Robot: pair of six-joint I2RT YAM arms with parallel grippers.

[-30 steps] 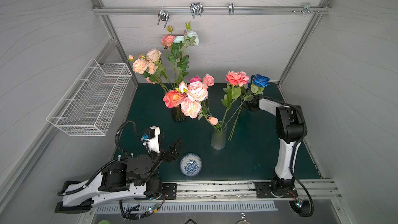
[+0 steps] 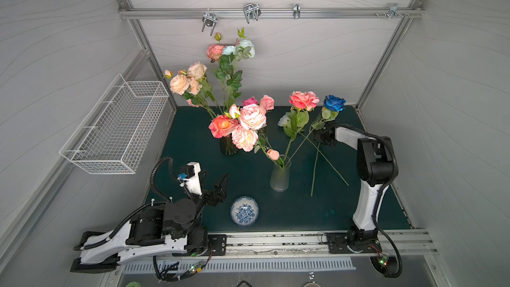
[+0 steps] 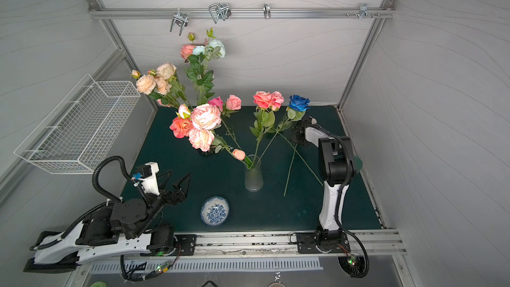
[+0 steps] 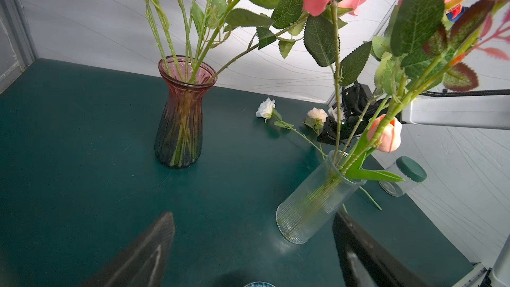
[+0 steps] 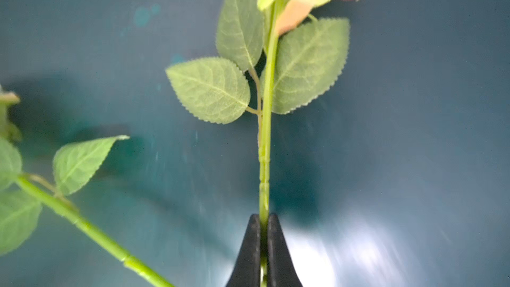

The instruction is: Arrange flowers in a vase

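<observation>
A clear ribbed vase (image 4: pixel 308 207) holds several rose stems at center; behind it a dark pink glass vase (image 4: pixel 178 127) holds tall flowers. My left gripper is open and empty at lower left. At the back right, over loose roses lying on the table, my right gripper is shut on a green rose stem (image 5: pixel 265 175) with leaves and a pale bloom. A second stem (image 5: pixel 95 228) lies beside it in the right wrist view. The white rose (image 4: pixel 265 109) lies behind the clear vase.
A blue-patterned dish (image 2: pixel 244 211) sits near the front edge. A wire basket (image 2: pixel 114 127) hangs at the left wall. A green-lidded jar (image 4: pixel 410 168) is at the right. The table's front left and front right are clear.
My right arm has shifted slightly right, and the lying stems' lower ends have moved right, away from the clear vase. The left gripper has shifted slightly.
</observation>
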